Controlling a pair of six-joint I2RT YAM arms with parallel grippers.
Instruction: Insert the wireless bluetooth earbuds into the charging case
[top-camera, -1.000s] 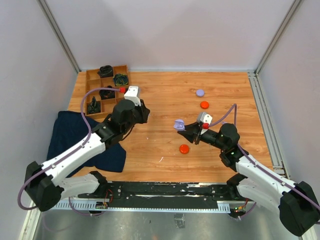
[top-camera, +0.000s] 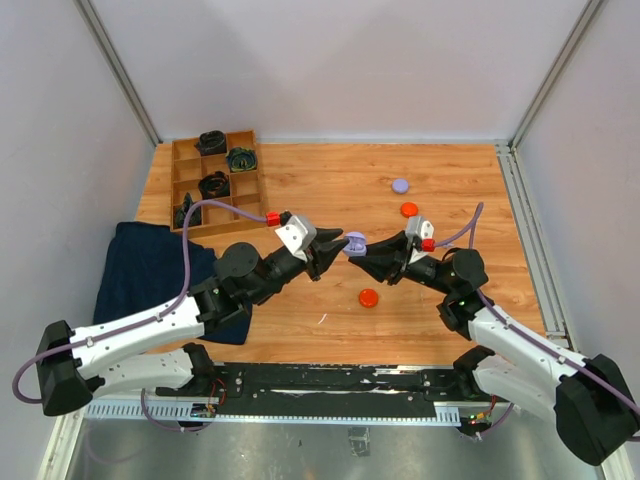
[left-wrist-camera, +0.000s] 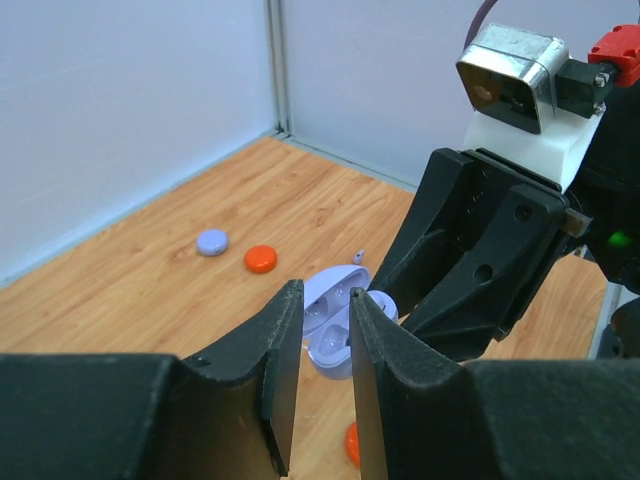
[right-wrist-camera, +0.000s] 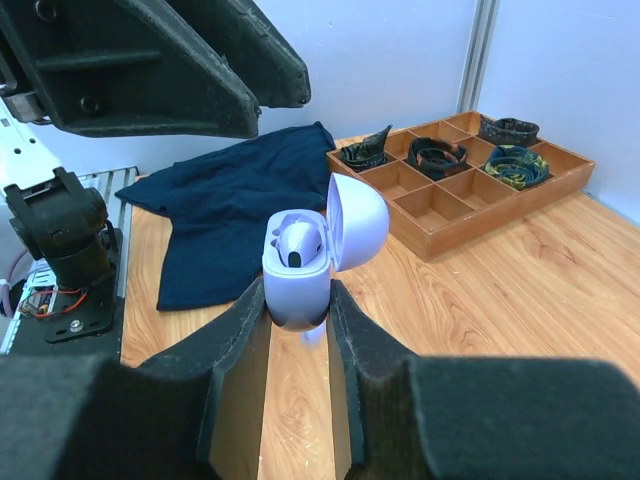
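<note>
In the top view, the lilac charging case hangs above the table with its lid raised. My right gripper is shut on the bottom of the case. Inside the case's near end, the right wrist view shows a lilac earbud with a dark spot. My left gripper is at the case, its fingers partly apart. Between them the lid and hollows show, with no earbud clearly gripped. A rounded lilac piece shows beside one finger, partly hidden. A small lilac earbud-like piece shows farther back.
A wooden compartment tray with dark coiled items stands at the back left. A dark cloth lies at left. Red discs and a lilac disc sit on the table. The centre back is clear.
The left gripper has moved right and slightly forward, from the left of the case up to it. The right arm has barely shifted.
</note>
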